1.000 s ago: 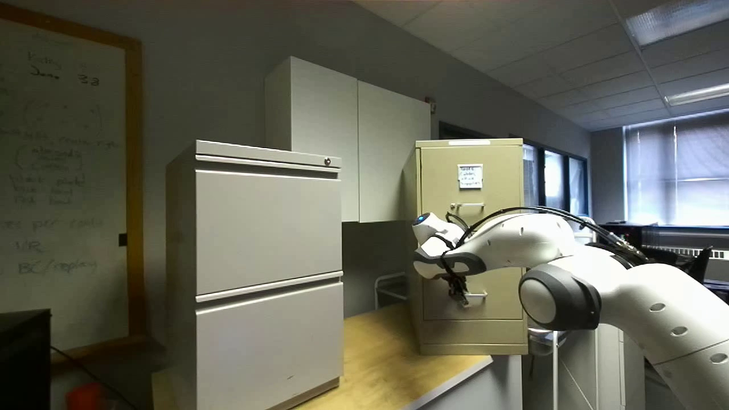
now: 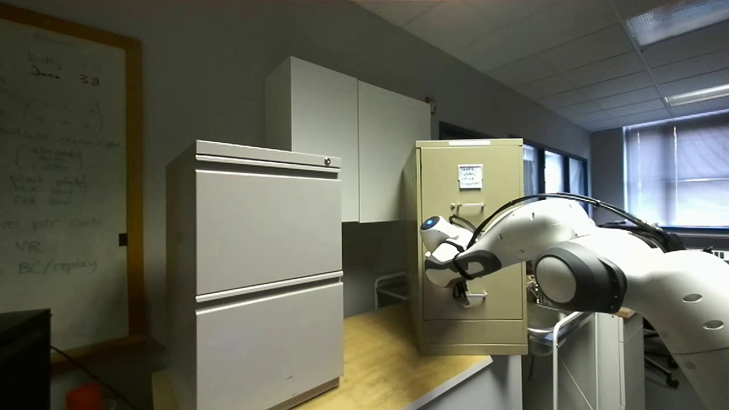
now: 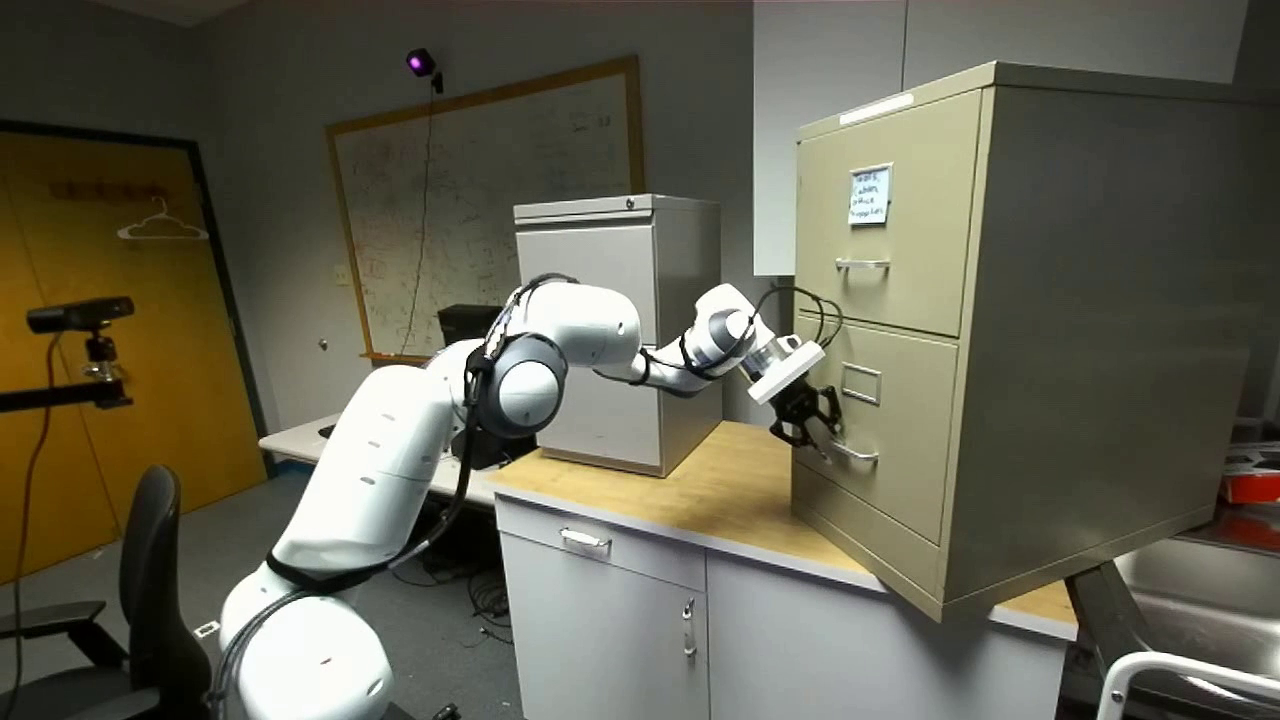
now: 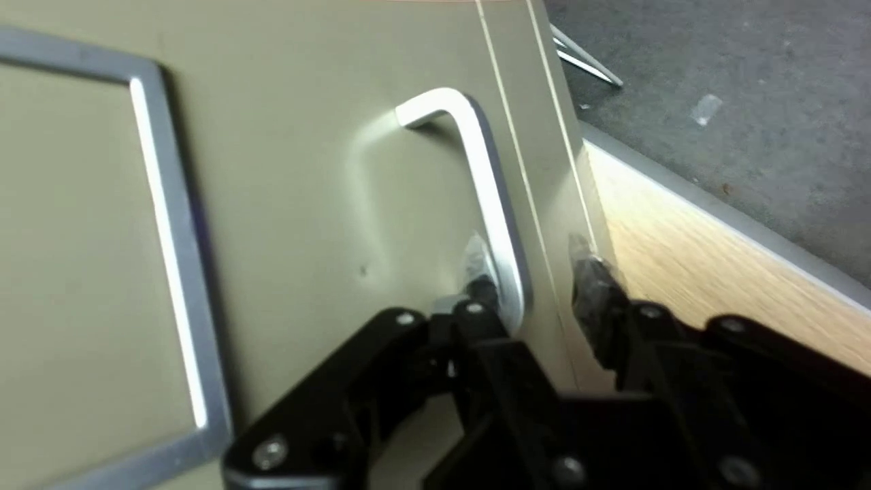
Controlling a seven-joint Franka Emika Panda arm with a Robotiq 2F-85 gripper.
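Note:
My gripper is at the lower drawer handle (image 4: 488, 188), a silver bar on the tan filing cabinet (image 3: 894, 444). In the wrist view, one black finger (image 4: 482, 290) reaches behind the bar near its lower end. The other finger (image 4: 596, 302) lies on the bar's outer side, with a gap visible between them. Whether the fingers press on the bar cannot be made out. Exterior view 2 shows the gripper tilted down to the handle from the left. The lower drawer's front (image 2: 437, 300) sits flush with the cabinet.
The cabinet's upper drawer carries a handwritten label (image 3: 870, 196). A grey two-drawer cabinet (image 2: 270, 232) stands to the left on the same wooden counter (image 2: 383, 341). Bare counter lies between the cabinets. A white-framed rack (image 3: 1200, 666) is beyond the tan cabinet.
In exterior view 1 the wrist has shifted slightly right and tilted differently. The elbow is higher and further right, and the gripper stays by the lower handle. The cabinet looks unchanged.

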